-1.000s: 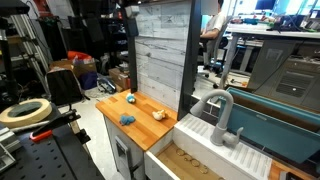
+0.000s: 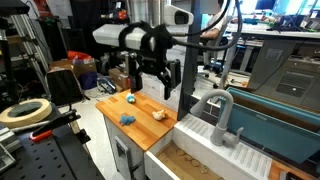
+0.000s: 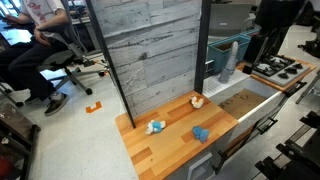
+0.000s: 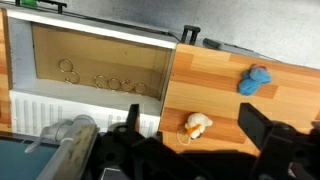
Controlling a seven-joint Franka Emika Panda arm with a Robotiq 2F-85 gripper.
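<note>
In exterior view 1 my gripper (image 2: 155,88) hangs above the wooden counter, its fingers wide apart. The wrist view also has the gripper open with nothing held. Below it lies a small orange-and-white toy (image 4: 197,125), apart from the fingers. A blue toy (image 4: 254,80) rests on the same wooden top (image 4: 205,85), nearer the drawer-front side. Another blue-and-white toy (image 3: 155,127) sits towards the back panel. Beside the counter top, an open drawer (image 4: 100,45) holds several thin rings (image 4: 68,70) on its floor.
A grey faucet (image 2: 226,112) rises from the white ribbed surface (image 2: 215,140) beside the drawer. Behind the counter stands a white plank panel (image 3: 160,50) with dark posts. A stove top (image 3: 278,68) lies beyond the sink. Bare wood surrounds the toys.
My arm has come down and swung rightward into view, bringing the gripper over the counter. The toys, drawer and faucet have stayed where they were.
</note>
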